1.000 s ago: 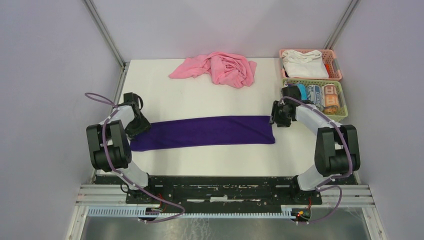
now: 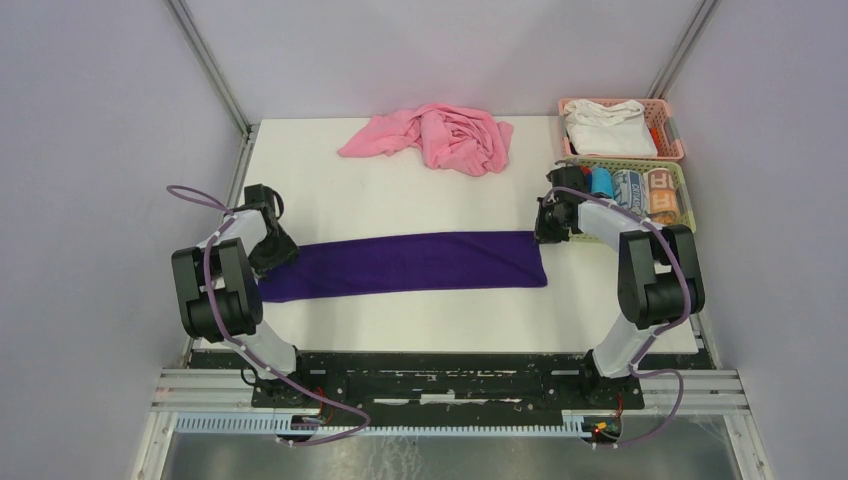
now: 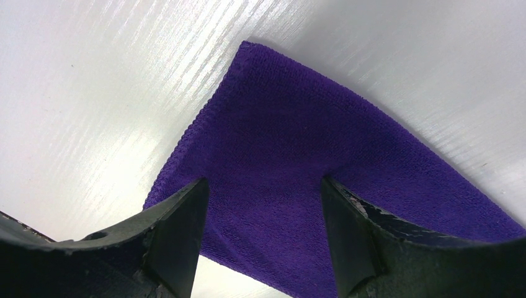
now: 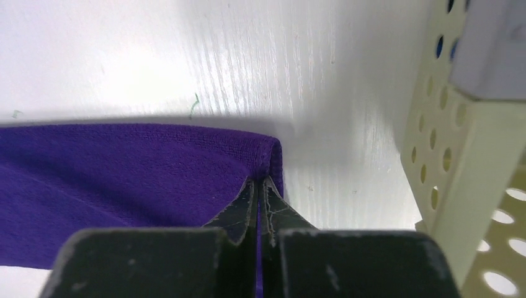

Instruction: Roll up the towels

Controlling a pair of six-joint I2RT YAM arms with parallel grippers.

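Note:
A long purple towel (image 2: 400, 262) lies as a strip across the table, its left end under my left gripper (image 2: 277, 258). In the left wrist view that gripper stands open over the towel (image 3: 279, 118), near its end. My right gripper (image 2: 542, 232) is at the towel's upper right corner. The right wrist view shows it (image 4: 259, 181) shut on the edge of the towel (image 4: 136, 167) at that corner; whether fabric is between the fingertips is hard to tell.
A crumpled pink towel (image 2: 440, 140) lies at the back. A pink basket with white cloths (image 2: 610, 135) and a green basket (image 2: 683, 210) with rolled items stand at the right, the green one close beside my right gripper. The table's middle is free above and below the purple towel.
My right gripper has moved left onto the towel's corner and has closed. The left arm has barely moved.

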